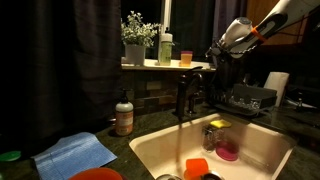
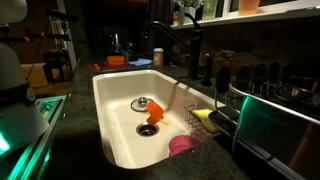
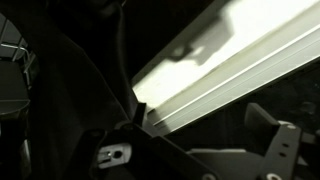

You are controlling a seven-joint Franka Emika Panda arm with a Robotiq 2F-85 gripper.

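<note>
My gripper (image 1: 214, 54) hangs high above the back of the sink, close to the window sill. In the wrist view the gripper stands open, its fingers wide apart and nothing between them. An orange-red object (image 1: 197, 168) lies in the white sink (image 1: 160, 150), well below the gripper. From the other side, the orange-red object (image 2: 155, 114) rests on the basin floor near the drain (image 2: 147, 130). Its exact shape is hard to make out.
A pink bowl (image 2: 183, 145), a yellow sponge (image 2: 205, 116) and a metal lid (image 2: 140, 103) are in or beside the sink. The black faucet (image 1: 181, 95) rises behind it. A dark dish rack (image 1: 248, 97) stands at right. The sill (image 1: 150, 67) holds a plant, a bottle and a cup.
</note>
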